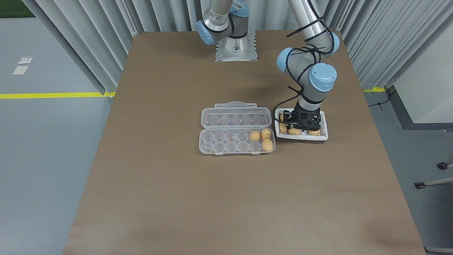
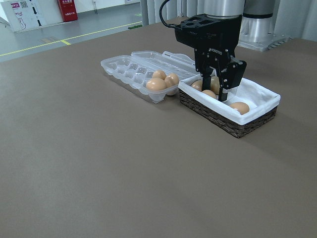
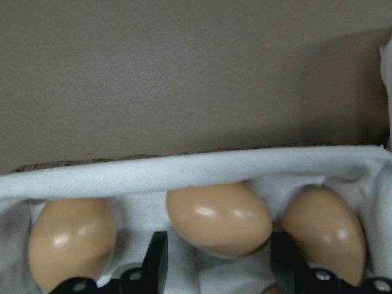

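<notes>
My gripper (image 2: 214,87) reaches down into a white-lined wicker basket (image 2: 256,116), fingers parted on either side of an egg (image 3: 218,217); whether they touch it cannot be told. Another egg (image 3: 70,239) lies left and one (image 3: 325,233) right in the wrist view. An egg (image 2: 239,107) also shows at the basket's near end. Beside the basket, an open clear plastic carton (image 1: 229,145) holds three eggs (image 1: 266,145) at its right end; its lid (image 1: 234,117) lies folded back.
My arm (image 1: 216,25) stands at the back of the brown table (image 1: 225,195). The table's front and left are clear. Cables hang along my arm.
</notes>
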